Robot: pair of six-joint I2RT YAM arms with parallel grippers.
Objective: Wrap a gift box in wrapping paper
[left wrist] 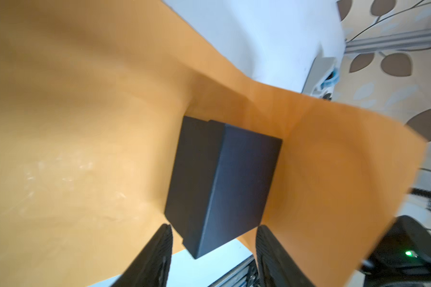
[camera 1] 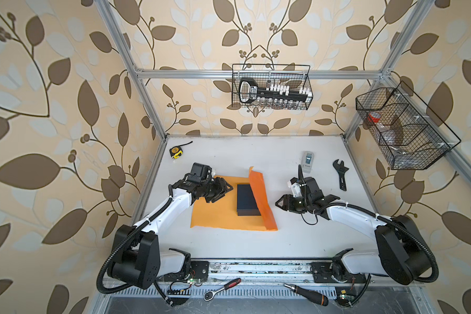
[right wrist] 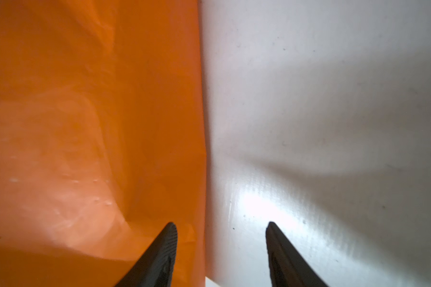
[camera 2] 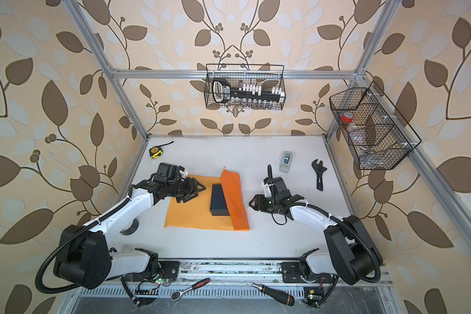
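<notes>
The dark gift box [camera 1: 247, 200] lies on the orange wrapping paper [camera 1: 214, 214], right of the sheet's middle. To its right a paper flap [camera 1: 260, 198] stands up, leaning partly over the box's right side and not lying flat on its top. My left gripper is open left of the box, above the paper, nothing between its fingers. Right of the flap, my right gripper also stands open and empty, over the boundary between the paper and the white table. The box's right side is hidden by the flap in the top views.
A yellow tape measure [camera 1: 176, 151] sits at the back left. Behind the right gripper lies a grey device [camera 1: 307, 161], with an adjustable wrench [camera 1: 341, 174] farther right. The white table [camera 1: 230, 151] is clear behind the paper.
</notes>
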